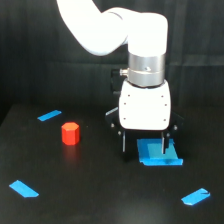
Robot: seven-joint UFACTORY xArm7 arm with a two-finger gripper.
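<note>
My gripper (144, 148) hangs over the dark table with its fingers spread apart; part of the blue square shows between them. One finger (164, 143) appears in front of a blue square (174, 159), partly covering it, and the other stands clear to its left. Whether that finger touches the blue square cannot be told. A red block (70, 133), with a roughly hexagonal outline, stands well to the gripper's left on the table.
Flat blue strips lie at the far left (49, 115), near left (23, 188) and near right (195, 197). Dark table (95, 180) is bare between the red block and the gripper.
</note>
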